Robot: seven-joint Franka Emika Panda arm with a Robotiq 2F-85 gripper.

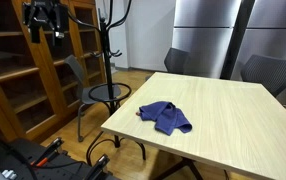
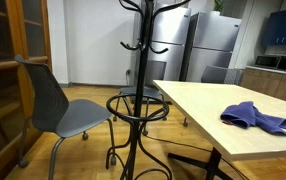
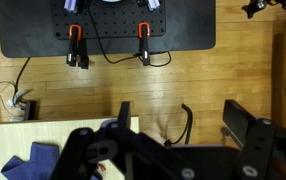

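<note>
A dark blue cloth [image 1: 166,115] lies crumpled on the pale wooden table [image 1: 218,110], near its left front part. In exterior view 2 the same cloth [image 2: 253,118] rests close to the table's near edge. The wrist view catches part of the cloth [image 3: 35,162] at its lower left corner. My gripper is open, its two fingers wide apart with floor and a curved black object seen between them. In exterior view 1 the gripper [image 1: 46,38] hangs high at the upper left, well away from the cloth and not over the table.
A black metal coat stand [image 2: 141,70] rises beside the table, with a grey chair [image 2: 68,115] to its left. Glass-fronted wooden cabinets [image 1: 18,80] line the left side. More chairs [image 1: 268,72] stand behind the table. Most of the tabletop is bare.
</note>
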